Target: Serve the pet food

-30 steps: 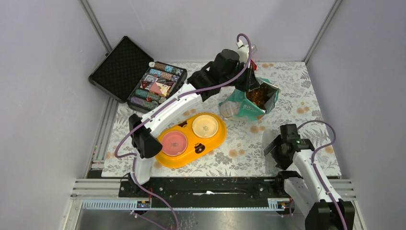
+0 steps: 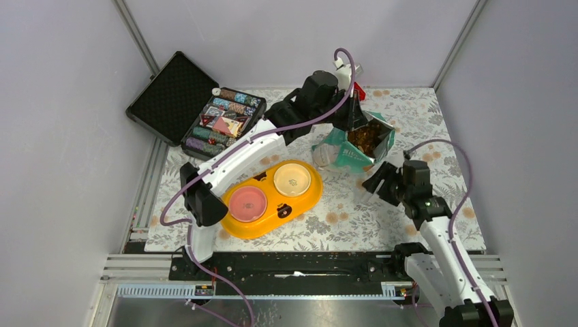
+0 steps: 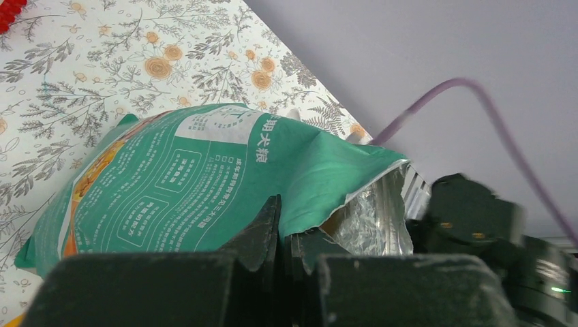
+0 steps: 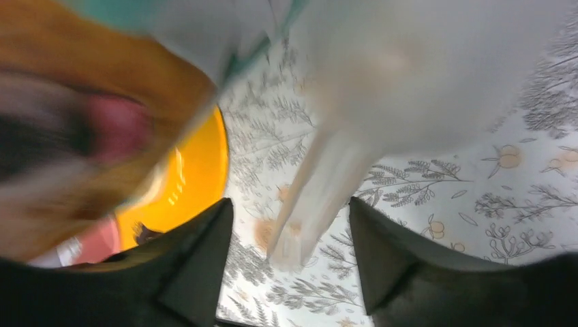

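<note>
My left gripper (image 2: 355,125) is shut on the rim of a green pet food bag (image 2: 352,161), which stands with its mouth open and brown kibble (image 2: 367,138) showing inside. In the left wrist view the bag's printed side (image 3: 191,170) fills the middle. My right gripper is beside the bag's mouth, its fingers well apart. A translucent scoop (image 4: 382,88) shows blurred in the right wrist view. Its handle (image 4: 317,191) reaches between the fingers with gaps on both sides; whether it touches them I cannot tell. The yellow feeder (image 2: 272,210) holds a pink bowl (image 2: 247,204) and a cream bowl (image 2: 292,180).
An open black case (image 2: 225,122) with small packs sits at the back left. A clear round container (image 2: 326,154) shows beside the bag. Something red (image 2: 359,91) lies behind my left gripper. The front right of the patterned table is clear.
My right gripper has moved back and up toward the bag's mouth, and the translucent scoop has shifted the same way. The left arm and the bag stay nearly still.
</note>
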